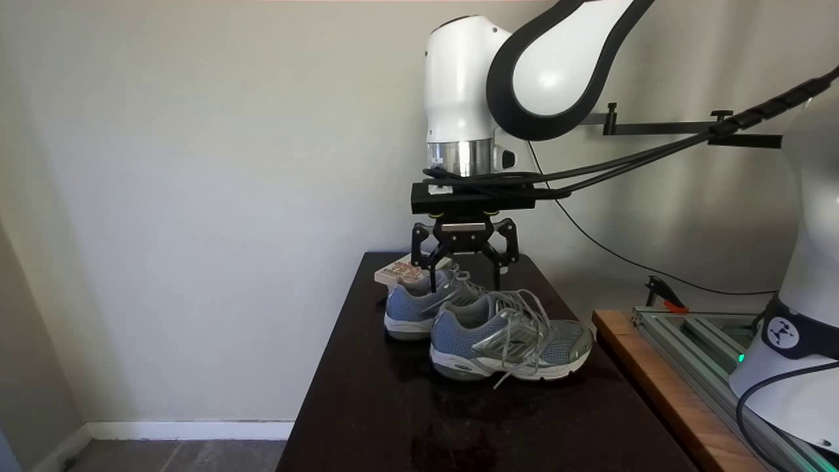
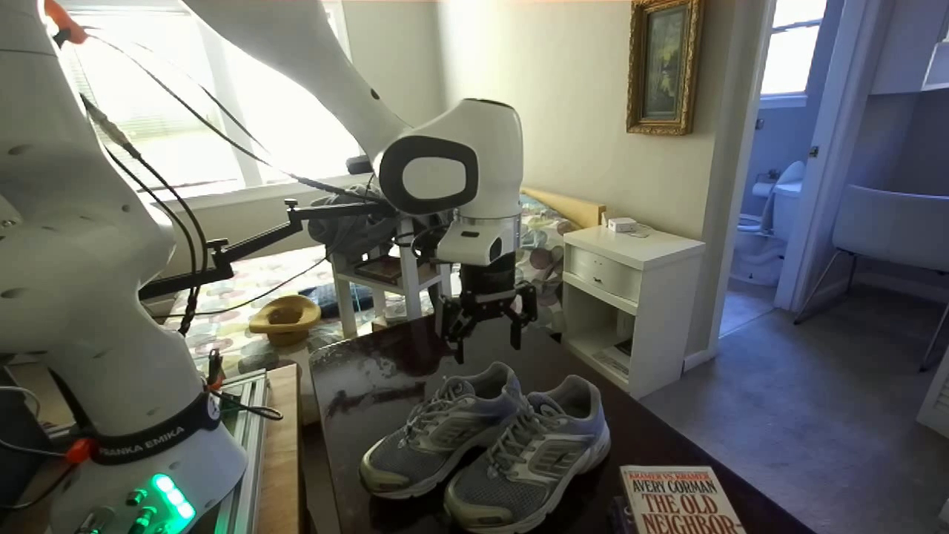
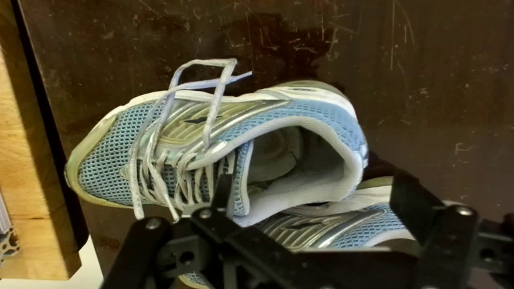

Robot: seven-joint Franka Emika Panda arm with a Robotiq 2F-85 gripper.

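Note:
Two blue-grey running shoes stand side by side on a dark table. In exterior view 1 the nearer shoe (image 1: 511,338) has its toe to the right, and the other shoe (image 1: 429,303) is partly hidden behind it. My gripper (image 1: 465,287) is open above the shoes, pointing down, its fingers apart and empty. Seen from the wrist, one shoe (image 3: 298,108) lies in full view with loose laces, while the second shoe (image 3: 332,226) is largely covered by my gripper. Exterior view 2 shows the gripper (image 2: 487,347) beyond the heels of both shoes.
A paperback book (image 2: 680,503) lies on the table near the shoes. The dark table top (image 1: 377,425) is bare in front of them in exterior view 1. A wooden bench edge (image 1: 661,385) with the robot base stands alongside. A white nightstand (image 2: 636,258) is beyond the table.

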